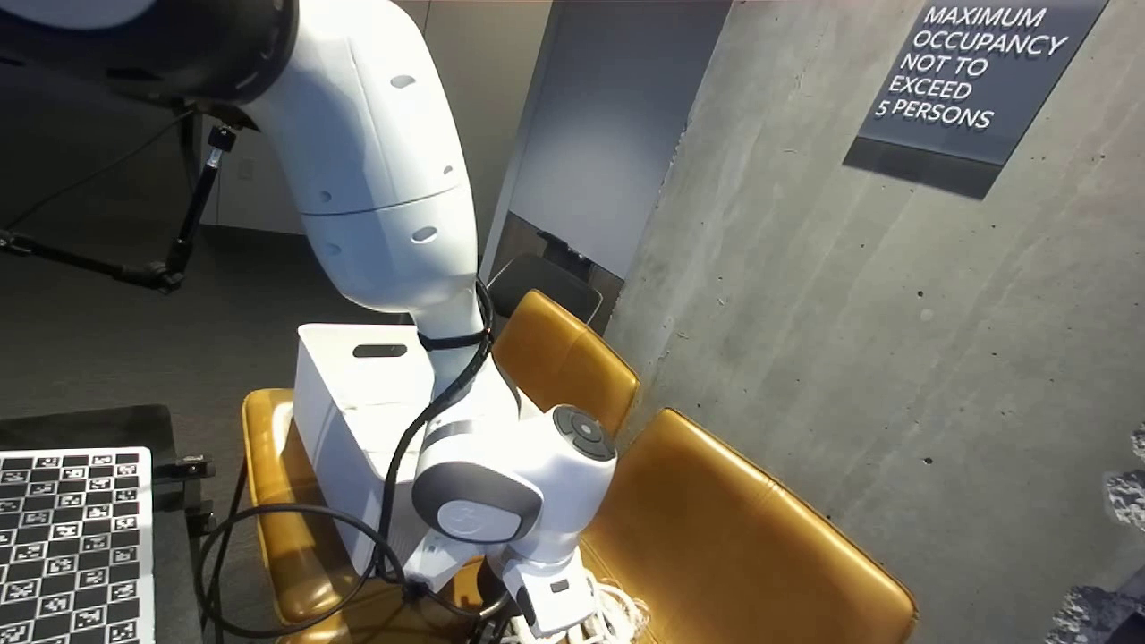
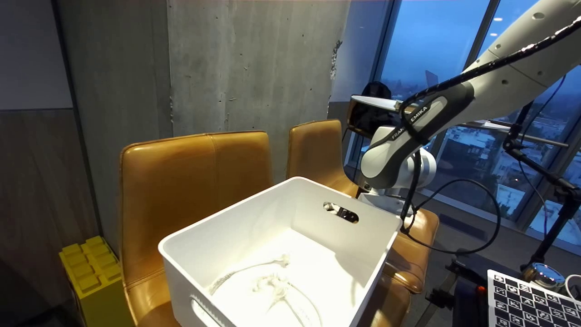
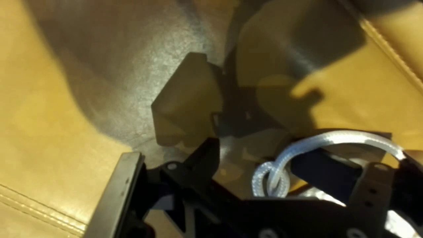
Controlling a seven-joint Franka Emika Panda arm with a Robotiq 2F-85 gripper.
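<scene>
In the wrist view my gripper is part open, with a visible gap between its two dark fingers. A loop of white rope [image 3: 337, 138] arches over the right-hand finger and curls into a small ring beside the gap; I cannot tell whether either finger touches it. More white rope [image 1: 617, 614] lies bundled on the tan chair [image 1: 741, 526], below my hand in exterior view 1, where the fingertips are hidden. Two lengths of white rope [image 2: 280, 288] rest on the floor of the white bin [image 2: 348, 261].
The bin stands on the neighbouring chair [image 2: 196, 169], close beside my arm. A black cable [image 1: 252, 631] loops off the wrist. The concrete wall [image 1: 859, 322] rises behind the chairs, and a patterned board [image 1: 75, 547] lies at the left of exterior view 1.
</scene>
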